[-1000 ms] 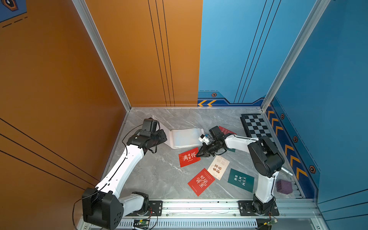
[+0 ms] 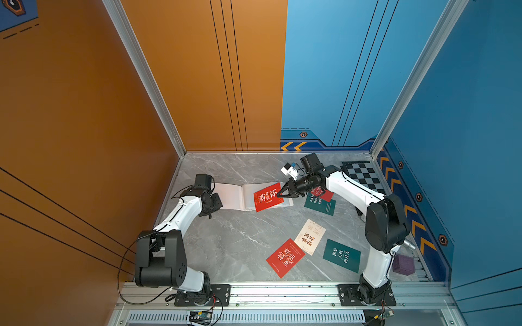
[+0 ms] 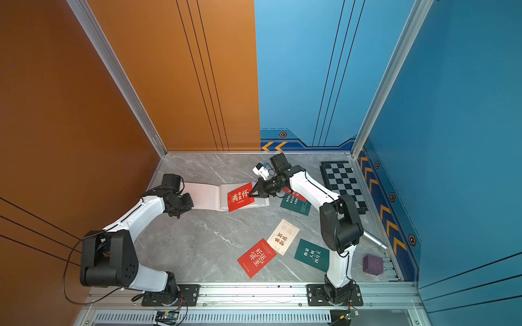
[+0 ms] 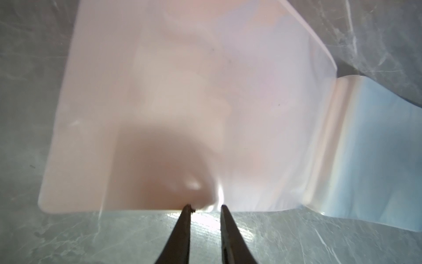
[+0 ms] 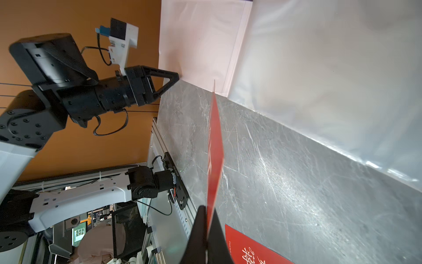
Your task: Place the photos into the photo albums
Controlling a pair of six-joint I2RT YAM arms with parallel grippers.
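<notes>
The album lies open, with a pale pink left page (image 4: 184, 96) and a clear right page (image 5: 325, 70). My right gripper is shut on the edge of a red photo (image 2: 266, 198), holding it above the right page; in the right wrist view the photo shows nearly edge-on. My left gripper is part open at the near edge of the left page, its fingertips apart; whether page film lies between them is unclear. Loose photos lie at the front: red (image 2: 285, 257), cream (image 2: 309, 236) and green (image 2: 341, 254).
More red and green photos (image 3: 295, 203) lie right of the album, partly under the right arm. A checkerboard (image 3: 339, 179) stands at the back right, a purple box (image 3: 373, 264) at the front right. The table's front left is clear.
My right gripper has lifted the red photo from in front of the album to over its right page. My left gripper has moved left, and the left page appears to lie flatter.
</notes>
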